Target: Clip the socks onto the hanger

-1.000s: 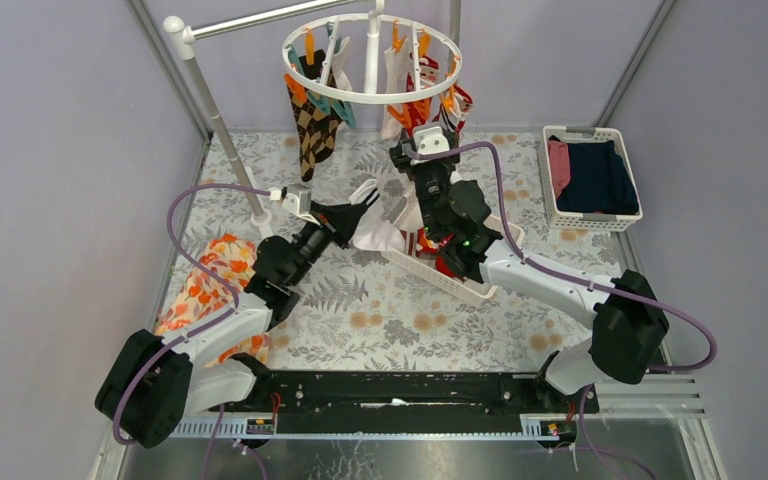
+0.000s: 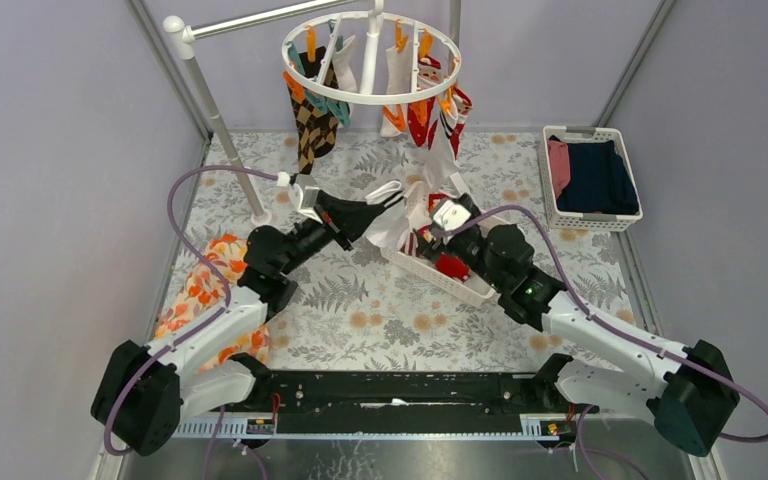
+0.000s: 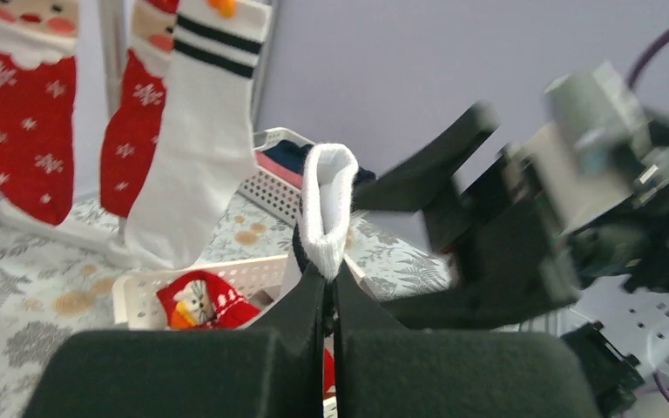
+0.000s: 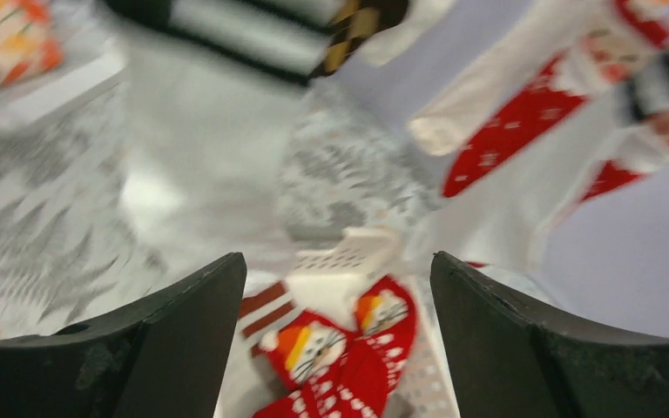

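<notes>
A white sock with black stripes [image 4: 196,165] hangs by its cuff from my left gripper, whose fingertips are pinched on the cloth. In the top view this left gripper [image 2: 398,198] is over the middle of the table, below the round white hanger [image 2: 370,98]. My right gripper stands open and empty. It is just to the right of the held sock, above the sock basket. On the hanger, orange clips [image 2: 394,118] and teal clips [image 2: 342,112] hold several socks, among them a checkered sock [image 2: 316,125] and red sock [image 3: 28,131].
The white sock basket [image 2: 445,284] contains red socks [image 4: 340,361] and lies under my right gripper. At the back right is a white basket [image 2: 600,222] with dark and pink cloth. Orange-patterned cloth [image 2: 225,270] lies at the left, near the hanger's upright pole [image 2: 222,130].
My right gripper has come away from the hanger's clips and moved forward, down beside the held sock. The left gripper has shifted a little right with the sock.
</notes>
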